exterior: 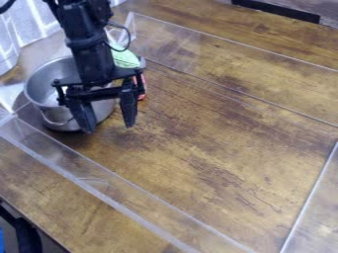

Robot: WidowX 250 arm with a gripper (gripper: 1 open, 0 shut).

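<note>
My black gripper (109,116) hangs low at the left of the view, over the front right part of a steel bowl (55,111). Its two fingers are spread apart, with nothing visible between them. Behind the arm, a light green item (126,58) lies at the bowl's back right, and a small red item (140,89) shows beside the wrist, mostly hidden.
The wooden table (231,128) is clear across the middle and right. Transparent strips or panels run along its front left, back and right. A dark slot or edge (291,12) is at the back right.
</note>
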